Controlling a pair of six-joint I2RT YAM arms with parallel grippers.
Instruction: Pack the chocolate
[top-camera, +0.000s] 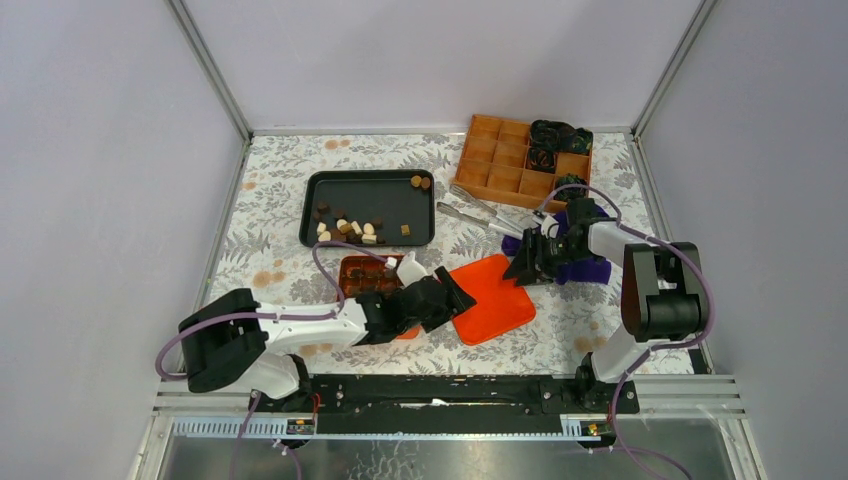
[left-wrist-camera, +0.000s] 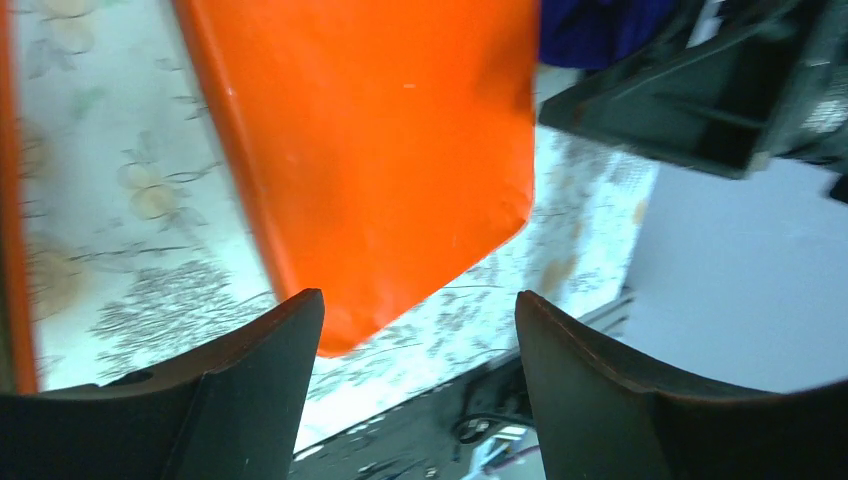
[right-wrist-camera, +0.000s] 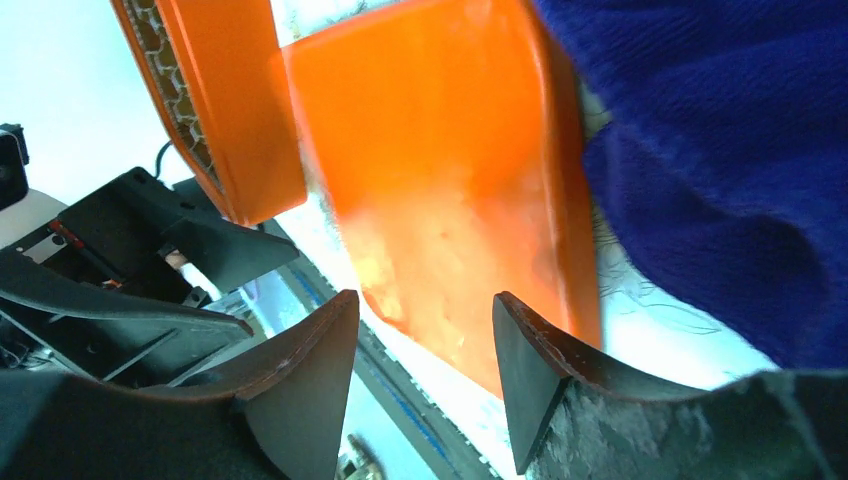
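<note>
An orange lid (top-camera: 492, 305) lies askew on the front middle of the table, beside the orange chocolate box (top-camera: 365, 272), whose compartments hold dark pieces and which my left arm partly covers. My left gripper hangs over the lid's left side with its fingers apart and nothing between them. My right gripper is over the lid's upper right, near the blue cloth (right-wrist-camera: 720, 170), also open and empty. A dark tray (top-camera: 368, 195) with brown and cream chocolates stands behind the box.
A wooden divided box (top-camera: 492, 150) with dark coiled items stands at the back right. Metal tongs (top-camera: 470, 216) lie between it and the lid. Bare tablecloth shows at the left and front right.
</note>
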